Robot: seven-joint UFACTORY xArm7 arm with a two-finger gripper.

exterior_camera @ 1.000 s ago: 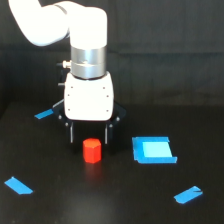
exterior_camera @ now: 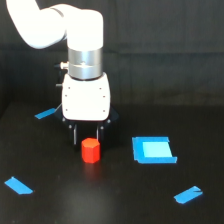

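A small red six-sided block (exterior_camera: 91, 150) sits on the black table, left of centre. Just above and behind it hangs the white arm's gripper (exterior_camera: 88, 135), pointing down. Its two dark fingers stand apart, a little wider than the block, so the gripper looks part open. Some dark gap shows between the left finger and the block. Near the right finger, whether it touches the block is hard to tell against the dark background.
To the right, a blue-taped square (exterior_camera: 138, 150) frames a pale patch (exterior_camera: 157, 149). Blue tape strips lie at front left (exterior_camera: 18, 186), front right (exterior_camera: 188, 195) and back left (exterior_camera: 46, 113). Between them the table is bare.
The fingers have come closer together, and the gripper has shifted slightly left. The red block has stayed nearly where it was.
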